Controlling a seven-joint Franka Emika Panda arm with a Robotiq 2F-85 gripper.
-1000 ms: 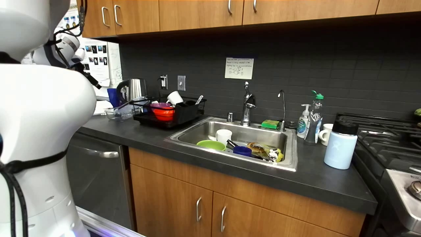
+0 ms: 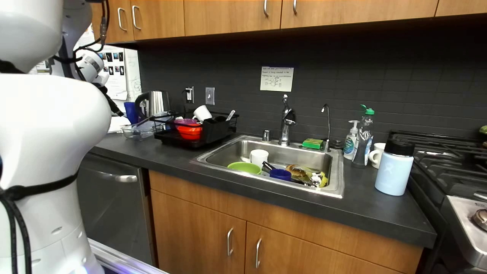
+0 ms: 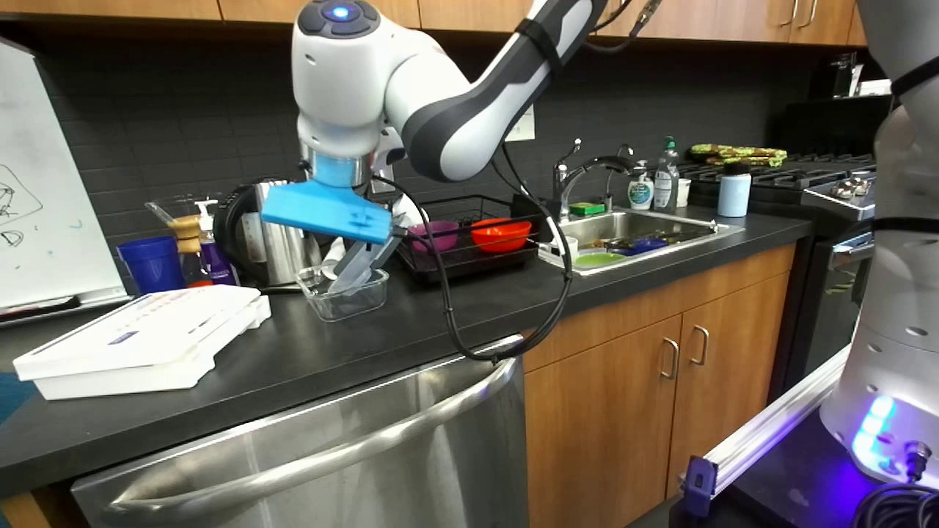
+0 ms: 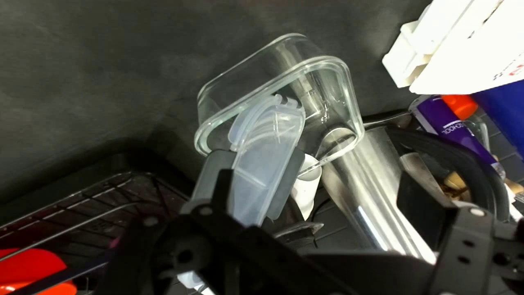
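My gripper is open in the wrist view, its dark fingers wide apart and holding nothing. Below it, a clear glass container [image 4: 211, 100] stands on the dark counter. A translucent lid [image 4: 263, 162] with grey edges leans upright in the container, close to the left finger [image 4: 223, 189]; whether they touch I cannot tell. In exterior view 2 the blue plate on my wrist hides much of the gripper, with the lid [image 3: 356, 268] and container [image 3: 352, 303] beneath. Exterior view 1 shows the gripper [image 2: 118, 111] just above the container [image 2: 137, 133].
A steel kettle [image 3: 286, 230] stands behind the container. The black dish rack [image 2: 194, 137] with bowls is close on its right. White boxes [image 3: 150, 330] lie to the left, near a blue cup [image 3: 152, 264]. Farther right, the sink [image 2: 328, 182] holds dishes. The counter in front is clear.
In exterior view 1 my gripper has come down and a little to the right, nearer the container. The dishes, container and lid look unmoved.
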